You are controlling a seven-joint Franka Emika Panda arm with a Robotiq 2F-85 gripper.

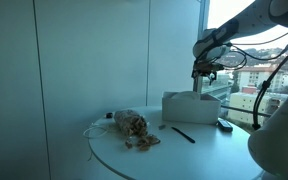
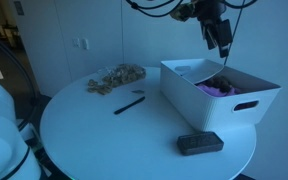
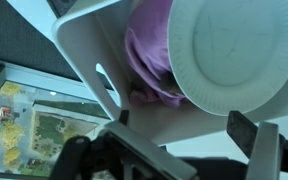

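Note:
My gripper hangs above the white box, its fingers apart and nothing between them. Seen from exterior view 2, the gripper points down over the box's far part. Inside the box, the wrist view shows a round white plate with a ridged rim, and beside it a purple cloth. The plate leans up near the box's back left edge in exterior view 2, with the purple cloth lower down. Part of the cloth is hidden under the plate.
On the round table lie a bag with brown pieces, loose brown pieces, and a thin dark object. A dark block stands before the box. The table's front left is clear.

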